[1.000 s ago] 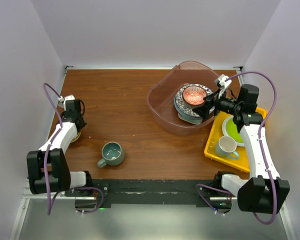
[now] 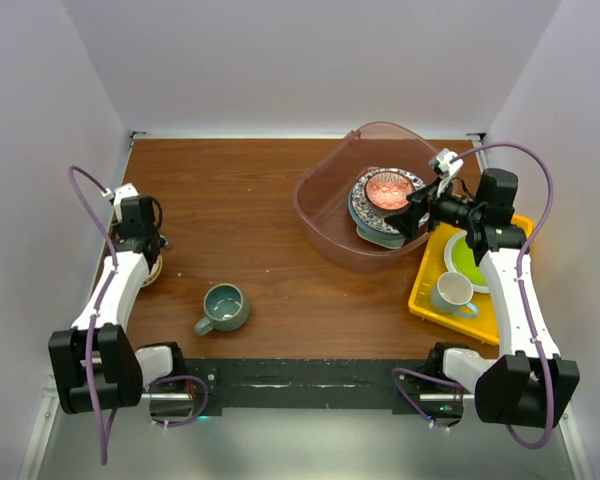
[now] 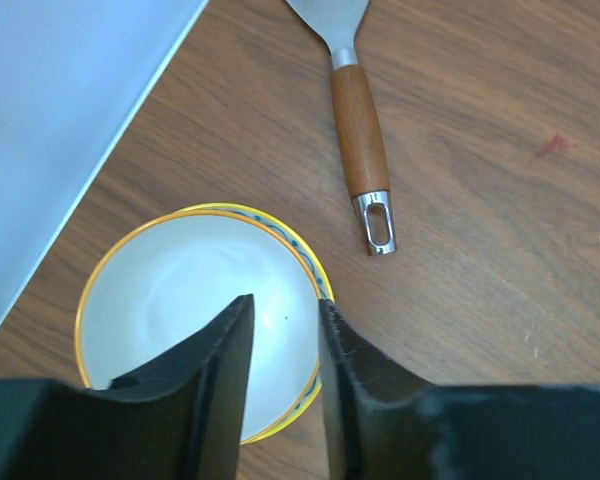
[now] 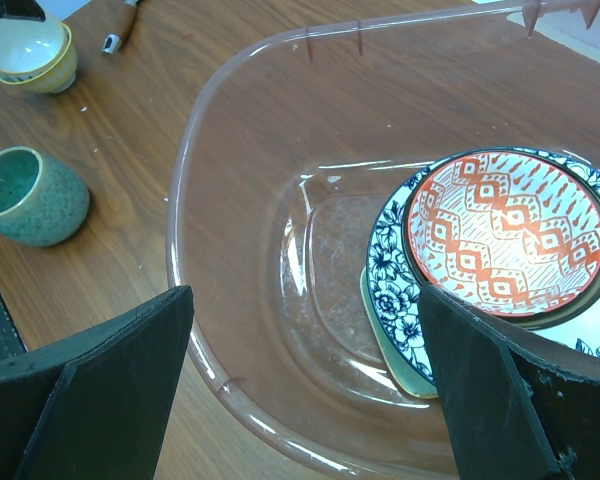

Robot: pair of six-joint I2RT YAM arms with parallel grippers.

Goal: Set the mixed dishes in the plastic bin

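Observation:
My left gripper hovers over a white bowl (image 3: 185,300) nested in a yellow-rimmed bowl (image 3: 305,250) at the table's left end, its fingers part open with nothing visible held. A green mug (image 2: 225,305) stands near the front edge. The clear pink plastic bin (image 2: 325,200) holds a green dish (image 4: 400,375), a blue-patterned plate (image 4: 390,260) and a red-patterned bowl (image 4: 505,225). My right gripper is open and empty above the bin.
A wooden-handled spatula (image 3: 358,130) lies beside the bowls. A yellow tray (image 2: 425,300) at the right holds a white mug (image 2: 450,291) and a green plate (image 2: 467,260). The middle of the table is clear.
The left arm has shifted slightly left and toward the front, uncovering a little more of the area by the bowls. The right arm has not moved.

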